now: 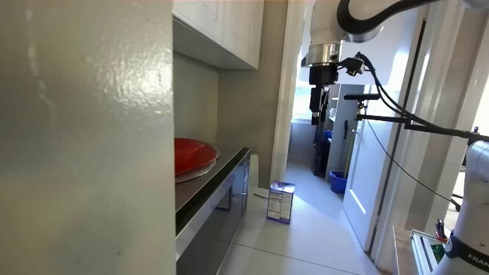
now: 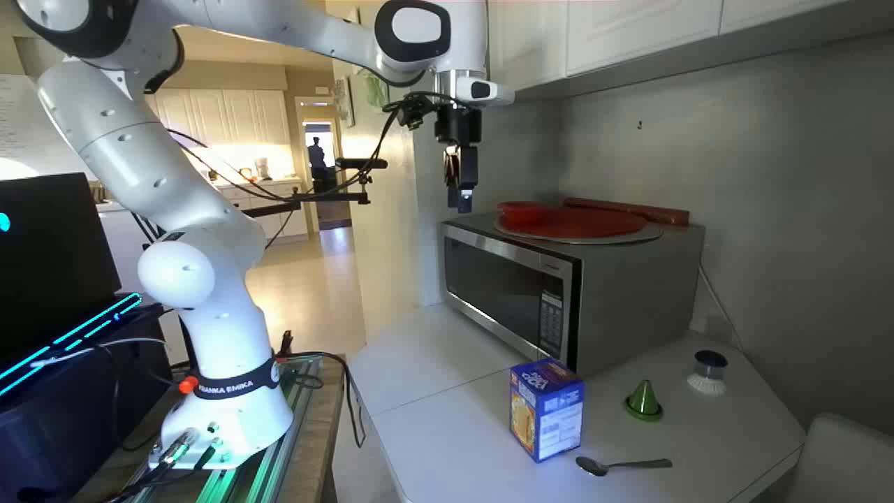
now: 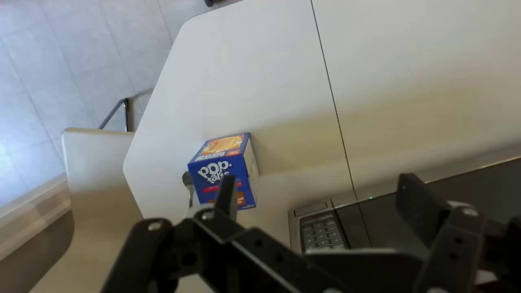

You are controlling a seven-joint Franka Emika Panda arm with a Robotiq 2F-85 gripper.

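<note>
My gripper [image 2: 460,205] hangs high in the air by the front of the microwave [image 2: 637,293], pointing down. In the wrist view its two fingers [image 3: 226,195] are spread wide, with nothing between them. A blue Pop-Tarts box [image 2: 546,409] stands upright on the white table, well below the gripper. Beside the box lies a metal spoon [image 2: 624,465], partly hidden by it in the wrist view. Farther back on the table are a green cone-shaped object [image 2: 643,402] and a dark-topped brush [image 2: 709,373] with white bristles.
On top of the microwave rest a red plate [image 2: 587,223], a red bowl [image 2: 521,214] and a long reddish-brown object [image 2: 628,208]. White cabinets [image 2: 645,33] overhang the microwave. The table [image 2: 436,369] is bare left of the box.
</note>
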